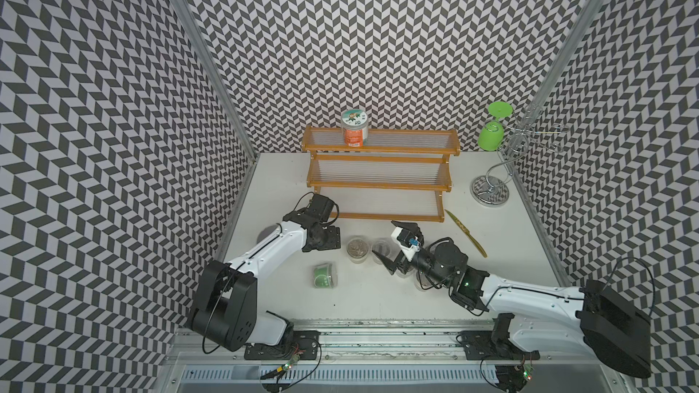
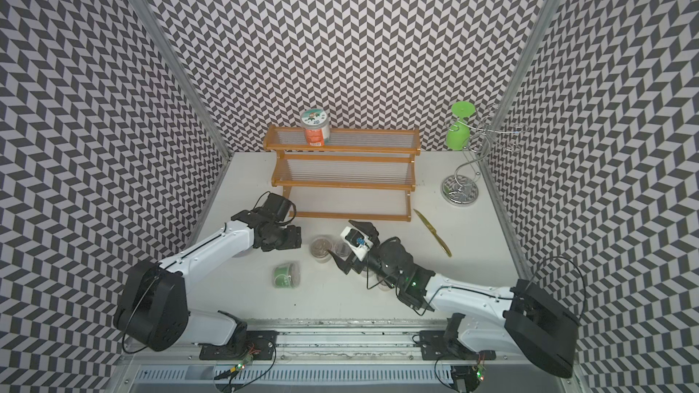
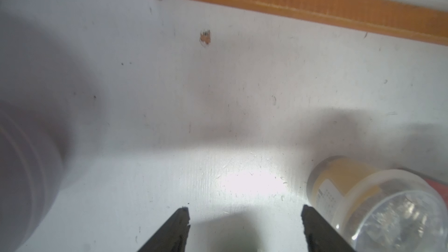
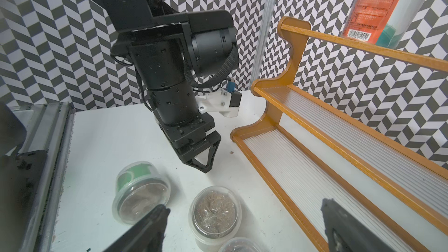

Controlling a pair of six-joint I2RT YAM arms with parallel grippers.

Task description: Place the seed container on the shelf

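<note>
A green-labelled clear container point(image 1: 324, 275) is tipped over on the table, its lid end facing the camera in the right wrist view point(image 4: 142, 193). My left gripper point(image 1: 332, 238) is just behind it, apart from it; its fingers point(image 3: 173, 228) stand apart with only bare table between them. Beside it to the right stands an upright container of brownish contents point(image 1: 357, 249). My right gripper is open and empty, over the clear containers at the middle. Which container holds the seeds I cannot tell. Behind stands the three-tier wooden shelf point(image 1: 378, 186).
An orange-labelled tub point(image 1: 354, 129) sits on the top tier; the two lower tiers are empty. To the right lie a knife point(image 1: 466, 233) and a metal stand point(image 1: 489, 190) with a green cup. A round grey object point(image 3: 23, 182) lies left of my left gripper.
</note>
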